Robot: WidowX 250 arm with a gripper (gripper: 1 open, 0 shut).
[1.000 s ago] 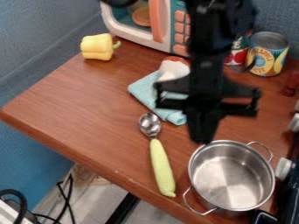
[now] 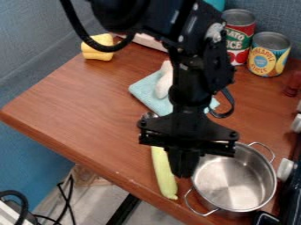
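My black gripper [image 2: 184,158] hangs low over the table's front half, just left of a steel pot [image 2: 235,180] and over the upper part of a pale yellow-green corn [image 2: 163,174]. Whether its fingers are open or shut is hidden by the gripper body. The spoon seen earlier is mostly hidden behind it. A light blue cloth [image 2: 146,91] with a white object [image 2: 164,77] on it lies behind the arm.
A yellow pepper [image 2: 98,48] sits at the back left, partly behind a cable. Two cans [image 2: 235,44] stand at the back right. The left half of the wooden table [image 2: 70,114] is otherwise clear.
The arm has moved left and slightly down, from above the pot and cloth to over the corn and spoon, now hiding more of them. The pot and corn have not visibly moved.
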